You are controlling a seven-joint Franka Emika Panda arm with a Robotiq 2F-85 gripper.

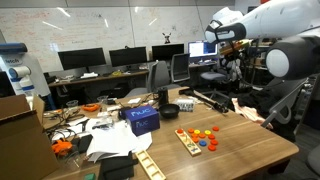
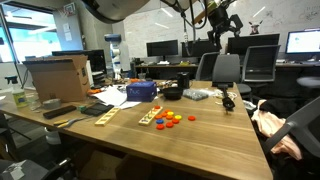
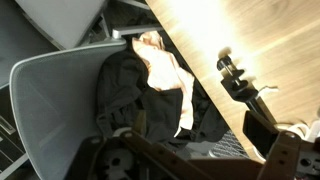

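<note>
My gripper hangs high over the far right end of the wooden table, well clear of anything on it. In the wrist view the open gripper shows at the bottom, with nothing between its fingers. Beneath it lie a dark cloth and a peach cloth beside a grey curved shell, off the table's edge. A black jointed object rests on the tabletop near that edge. Small red, yellow and blue discs are scattered on the table near a pale wooden strip.
On the table stand a blue box and a black bowl. White papers and assorted clutter cover its left side, near a cardboard box. The front right of the tabletop is bare.
</note>
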